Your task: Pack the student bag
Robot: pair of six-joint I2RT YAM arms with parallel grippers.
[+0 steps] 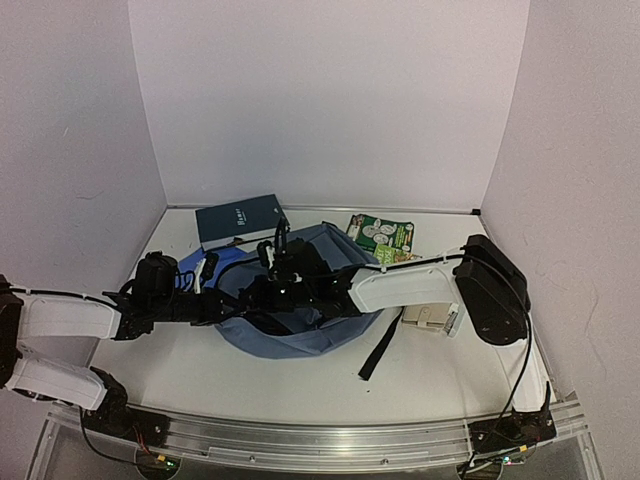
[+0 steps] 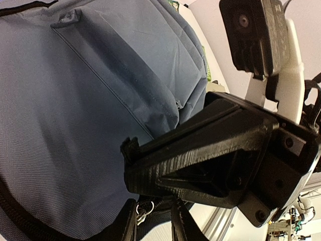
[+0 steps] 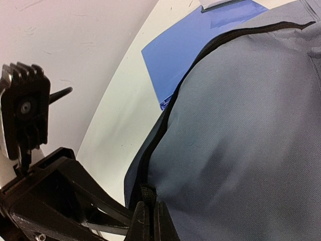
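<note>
The grey-blue bag (image 1: pixel 290 345) lies unzipped in the middle of the table, its black zipper edge (image 3: pixel 170 108) curving along the opening. At the bag's left end, my two grippers almost meet. My right gripper is shut on that zipper edge. Close by, my left gripper stands open, and a metal zipper pull (image 2: pixel 142 213) shows between its fingers. Behind the bag's left side lie a dark book (image 1: pixel 240 220) and a blue folder (image 3: pixel 175 50). Green booklets (image 1: pixel 380 232) rest at the back right. The arms hide part of the bag's opening.
A beige item (image 1: pixel 428 315) lies right of the bag, partly under the right arm. A black strap (image 1: pixel 380 348) trails from the bag toward the front. The table's front strip is clear; walls stand at both sides and the back.
</note>
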